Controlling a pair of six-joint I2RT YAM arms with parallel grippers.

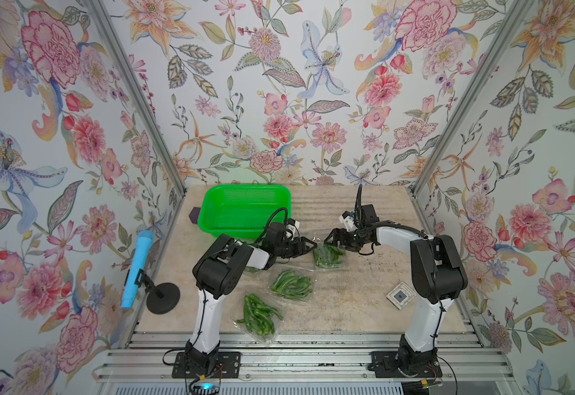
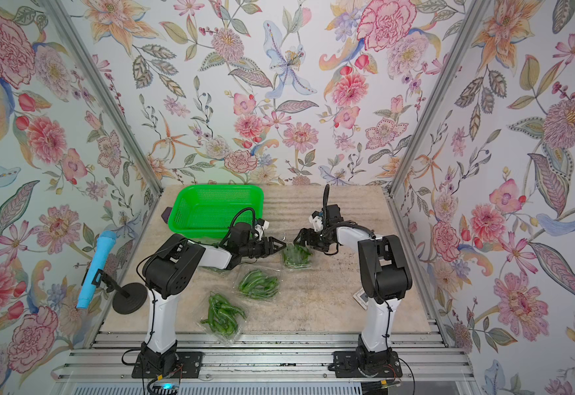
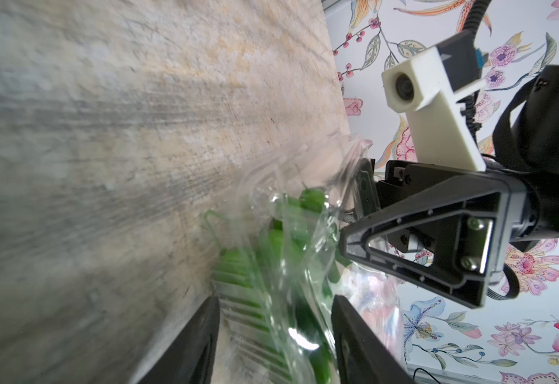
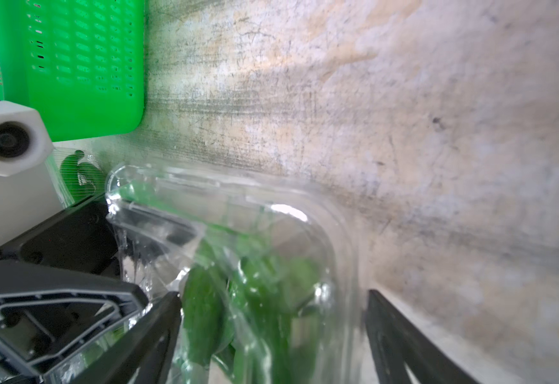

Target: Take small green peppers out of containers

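Between the two grippers, at mid-table, lies a clear plastic pack of green peppers [image 1: 329, 255]. My left gripper [image 1: 311, 247] is open at the pack's left side; in the left wrist view the clear film shows between and beyond its fingers. From the right, my right gripper [image 2: 300, 240] reaches the pack's far edge, open, with clear plastic and peppers [image 4: 266, 307] visible between its fingers. Whether either one touches the plastic I cannot tell. Two more packs, a middle one [image 1: 292, 284] and a front one [image 1: 259, 317], lie left of centre.
An empty green basket [image 1: 244, 207] stands at the back left, close to my left arm. Another pack lies partly hidden under that arm. A blue cylinder on a black stand [image 1: 162, 297] is at the left edge, a small white card [image 1: 401, 295] at the right. Front right table is clear.
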